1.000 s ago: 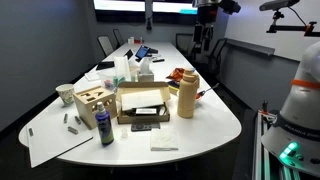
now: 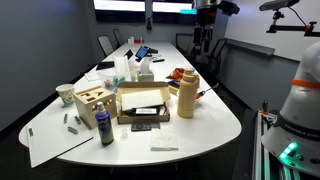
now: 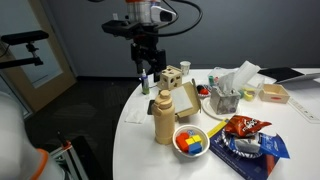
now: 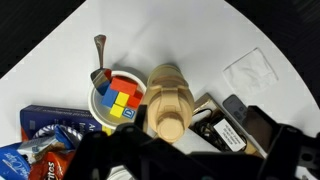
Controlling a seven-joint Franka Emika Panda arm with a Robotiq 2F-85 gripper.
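My gripper (image 2: 202, 46) hangs high above the table, clear of everything on it. In the wrist view a wide gap shows between its dark fingers, with the gripper open and holding nothing. A tall tan bottle (image 2: 187, 93) with a rounded cap stands upright below it; from above, the bottle (image 4: 170, 110) appears near the middle. Right beside the bottle, a white bowl (image 3: 205, 145) holds red, blue and yellow blocks (image 4: 123, 97). A spoon (image 4: 100, 52) rests at the bowl's edge.
An open cardboard box (image 2: 144, 113), a wooden box (image 2: 95, 102) and a dark purple bottle (image 2: 104, 127) stand farther along the table. Red and blue snack packages (image 3: 247, 125) lie near the bowl. A white cloth (image 2: 164, 141) lies flat; the nearby front tabletop is clear.
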